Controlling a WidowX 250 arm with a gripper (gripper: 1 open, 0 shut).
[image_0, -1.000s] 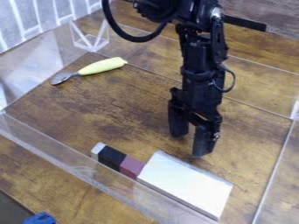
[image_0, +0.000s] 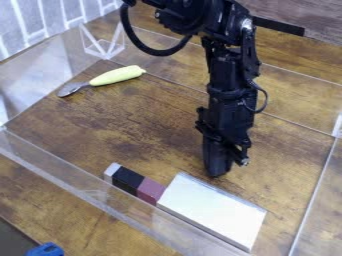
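Note:
The black robot arm reaches down from the top centre to the wooden surface, where my gripper (image_0: 218, 164) stands low and shut, with nothing visible between its fingers. A white rectangular board (image_0: 210, 208) with a dark and maroon end piece (image_0: 134, 184) lies in front of it. A silver spoon-like utensil with a pale yellow corn-like handle (image_0: 116, 75) lies at the back left.
Clear plastic walls (image_0: 40, 160) border the wooden surface (image_0: 120, 126) at the left and front. A blue object (image_0: 46, 249) sits outside at the bottom left. The wood left and right of the gripper is clear.
My gripper's fingers, spread apart about a second ago, have closed together at nearly the same spot. The other objects have not moved.

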